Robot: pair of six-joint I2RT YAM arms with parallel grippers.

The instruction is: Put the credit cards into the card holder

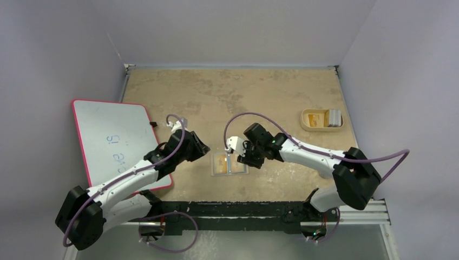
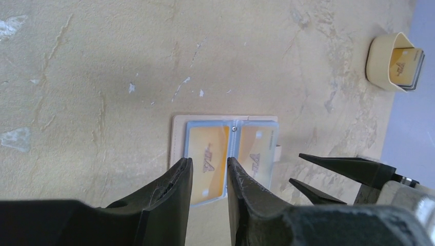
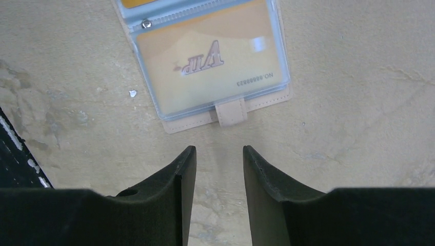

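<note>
The card holder lies spread flat on the table, its two clear pockets side by side. A gold card shows in one pocket and a paler gold card in the other. More cards stand upright in a cream box at the right. My left gripper is above the table to the left of the holder, its fingers apart and empty. Close over the holder's right side, my right gripper stands open, with only bare table visible between its fingers.
A whiteboard with a pink edge takes up the left side of the table, near the left arm. The back of the table is clear, as is the stretch between the holder and the box.
</note>
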